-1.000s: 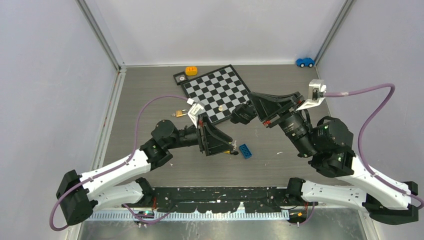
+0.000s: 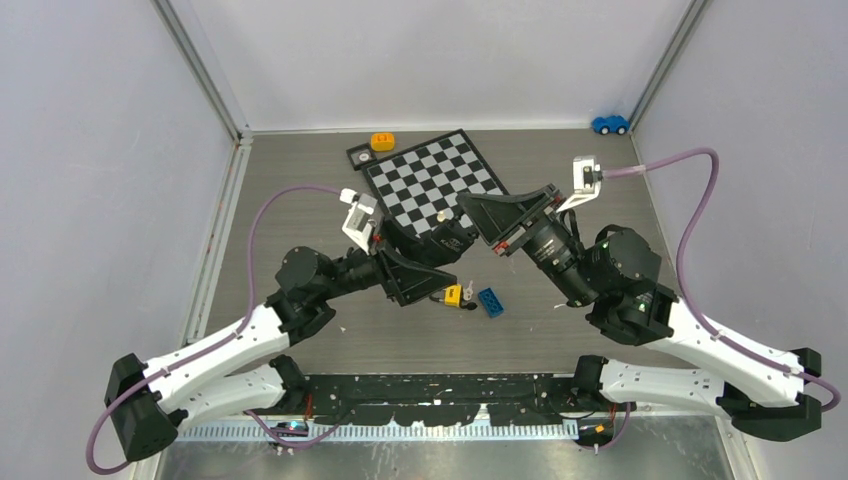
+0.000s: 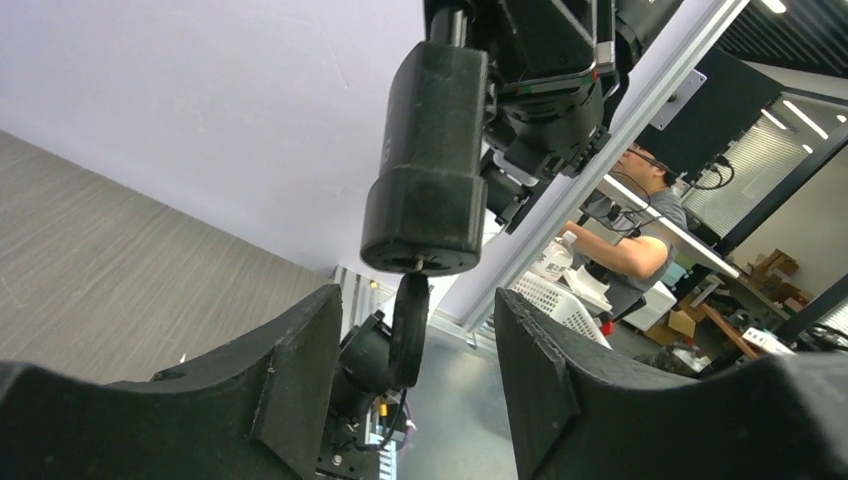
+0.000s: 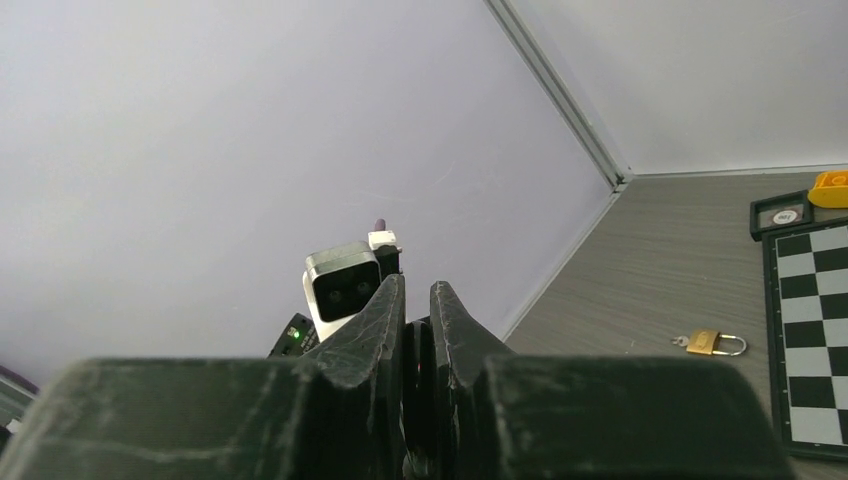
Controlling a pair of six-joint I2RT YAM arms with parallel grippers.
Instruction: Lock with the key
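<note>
My right gripper [image 2: 475,220] is shut on the shackle of a black padlock, with a black-headed key in the padlock's lower end. My left gripper is part open below that padlock, its two fingers either side of the key, apparently not touching. In the right wrist view the right fingers meet at the centre, hiding most of what they hold. A brass padlock [image 4: 705,341] with keys [image 4: 681,341] lies on the floor left of the chessboard.
The chessboard [image 2: 432,170], a yellow block [image 2: 382,142] and small dark frame [image 2: 360,158] lie at the back. A blue car [image 2: 610,125] sits back right. A blue brick [image 2: 490,302] and yellow item [image 2: 453,296] lie near the middle.
The right gripper has moved left with the black padlock, toward the left gripper, which has shifted left and tilted to meet it in the top view.
</note>
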